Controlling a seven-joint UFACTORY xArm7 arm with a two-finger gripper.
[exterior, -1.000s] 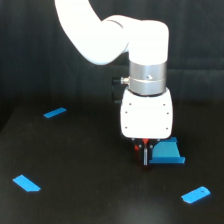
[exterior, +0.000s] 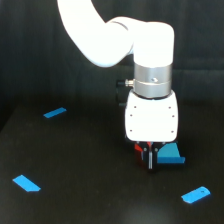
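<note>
My gripper (exterior: 150,162) points straight down, low over the dark table right of centre. Its fingers are dark and small here, so how far apart they stand does not show clearly. A bit of a red object (exterior: 137,148) peeks out at the left of the fingers, just under the white hand; most of it is hidden. Behind and to the right of the fingers lies a blue piece (exterior: 171,154), partly covered by the hand. Whether the fingers touch either one cannot be made out.
Blue tape strips lie on the table: one at the back left (exterior: 55,113), one at the front left (exterior: 26,184), one at the front right (exterior: 195,195). The table between them looks clear. A dark curtain (exterior: 40,50) hangs behind.
The arm and hand have shifted slightly to the right and a little lower in the view. Less red shows around the fingers now. The blue piece appears unmoved.
</note>
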